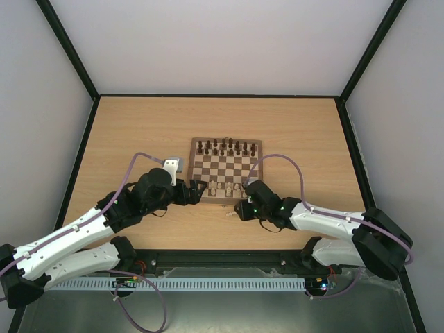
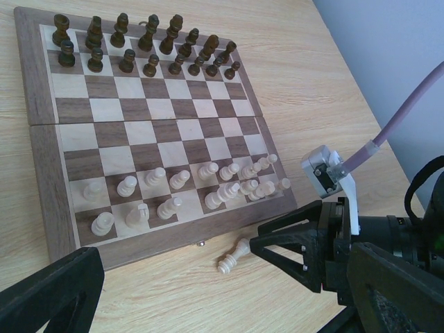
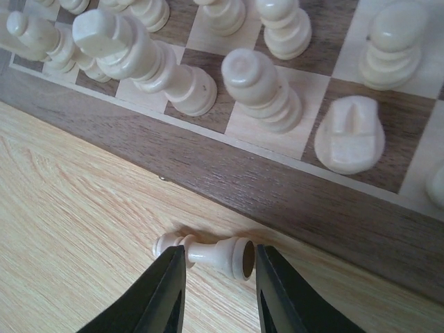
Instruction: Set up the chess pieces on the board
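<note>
A white chess piece (image 3: 215,255) lies on its side on the table, just in front of the board's near edge. In the right wrist view the fingertips of my right gripper stand apart at the piece's base end; contact cannot be made out. The left wrist view shows the same fallen piece (image 2: 234,257) by the right gripper's fingers (image 2: 284,225). White pieces (image 2: 159,182) stand in two rows on the near side of the chessboard (image 2: 43,166), dark pieces (image 2: 146,41) in two rows on the far side. My left gripper (image 1: 206,187) is open above the board's near left, nothing between its fingers.
A small metal clasp (image 2: 200,243) sticks out of the board's near edge. The board's middle squares are empty. Bare table lies around the board, and a purple cable (image 1: 305,187) arches over the right arm.
</note>
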